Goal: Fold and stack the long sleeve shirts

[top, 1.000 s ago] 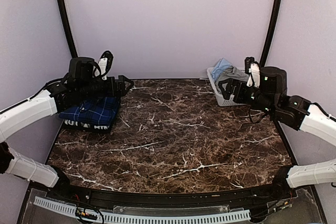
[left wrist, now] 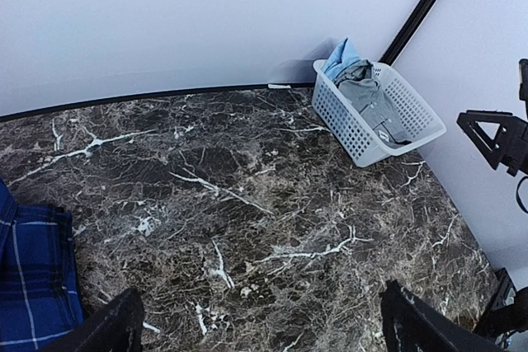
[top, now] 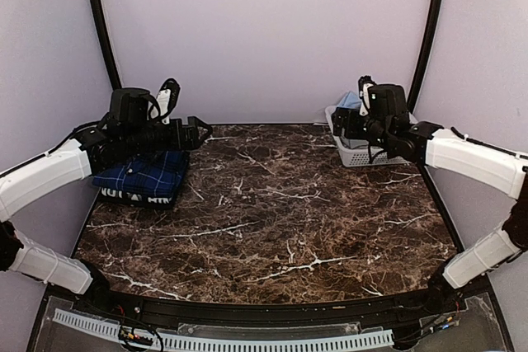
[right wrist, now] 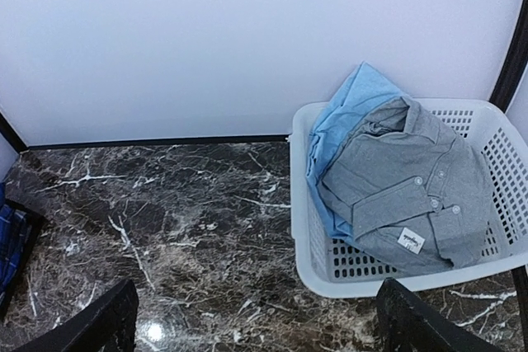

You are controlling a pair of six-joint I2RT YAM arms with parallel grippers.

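Observation:
A light blue shirt (right wrist: 353, 105) and a grey shirt (right wrist: 404, 183) lie crumpled in the white basket (right wrist: 308, 253) at the back right. On the left of the table rests a folded dark blue checked shirt (top: 153, 179), with dark and white cloth under it. My left gripper (top: 196, 133) hangs above and right of that stack, open and empty. Over the basket's near left part in the top view is my right gripper (top: 341, 123), also open; its view shows nothing between the fingers. The arms hide parts of the stack and the basket.
The dark marbled table (top: 264, 204) is bare across its middle and front. Pale walls (top: 272, 39) enclose the back and sides. A dark rail (top: 280, 309) runs along the front edge.
My right arm has moved back and to the left in the top view, bringing its gripper closer over the basket. The left arm has stayed nearly still, and the clothes lie as before.

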